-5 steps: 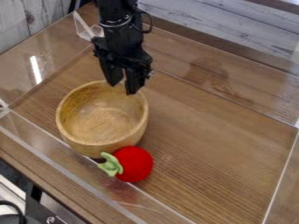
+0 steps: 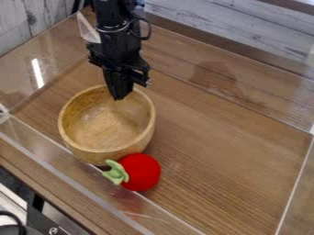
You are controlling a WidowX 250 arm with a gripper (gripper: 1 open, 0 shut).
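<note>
The black robot gripper [image 2: 119, 84] hangs just above the back rim of a wooden bowl [image 2: 106, 130], its fingertips at or near that rim. Whether its fingers are shut, and on what, is hard to tell. A red toy tomato [image 2: 140, 175] with a green leafy top lies just in front of the bowl.
The wooden table [image 2: 233, 147] is clear to the right and at the back. A pale edge or wall runs along the left, with dark fittings at the lower left corner.
The gripper and arm have shifted a little left over the bowl's back part. The bowl and tomato look essentially unmoved.
</note>
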